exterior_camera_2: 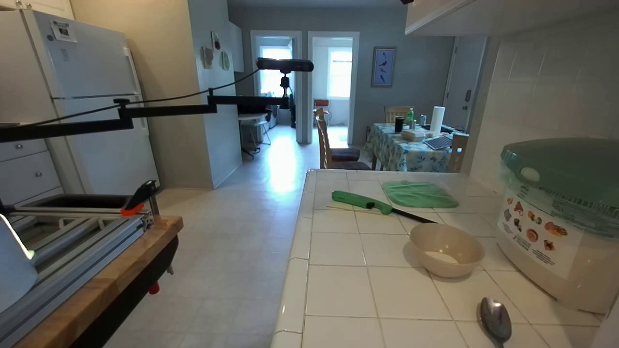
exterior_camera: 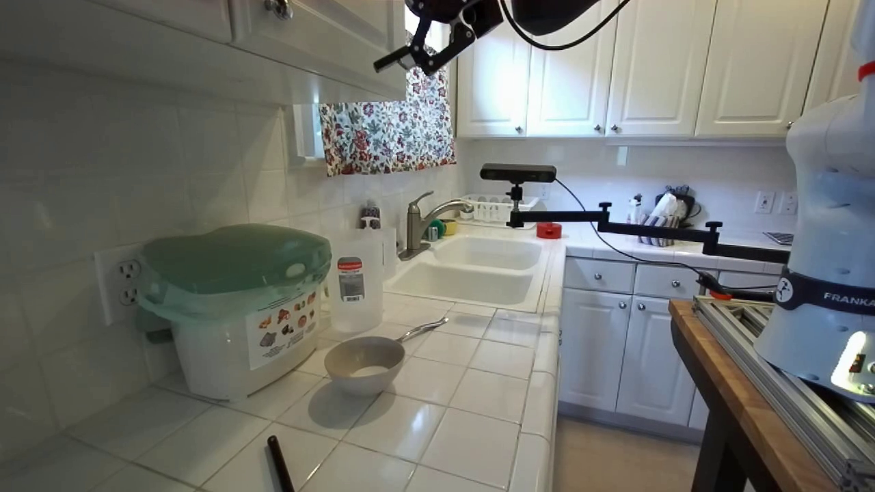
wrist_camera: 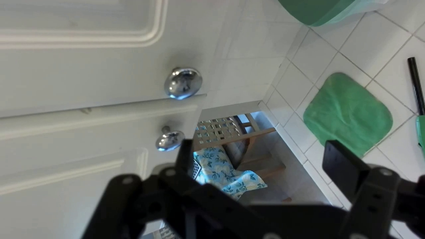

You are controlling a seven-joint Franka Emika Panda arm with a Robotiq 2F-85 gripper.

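High above the counter, close to the upper cabinet, my gripper point(exterior_camera: 404, 65) hangs open and empty. Its two black fingers point(wrist_camera: 343, 168) stand wide apart in the wrist view, where cabinet knobs point(wrist_camera: 183, 83) appear close by. Below on the tiles, a green cloth point(wrist_camera: 348, 113) lies flat. A green-handled tool point(exterior_camera_2: 361, 201) with a black shaft rests beside it, the shaft's tip reaching toward a beige bowl point(exterior_camera_2: 447, 249). On the bowl's other side lies a metal spoon point(exterior_camera_2: 494, 321); exterior view 1 shows its handle point(exterior_camera: 424, 328).
A white bin point(exterior_camera: 221, 348) with a green lid stands against the wall, with a clear jug point(exterior_camera: 357, 283) behind it. Farther back are the sink point(exterior_camera: 476, 283) and faucet point(exterior_camera: 418, 221). A camera bar point(exterior_camera: 656, 234) spans the aisle. The counter's front strip is bare.
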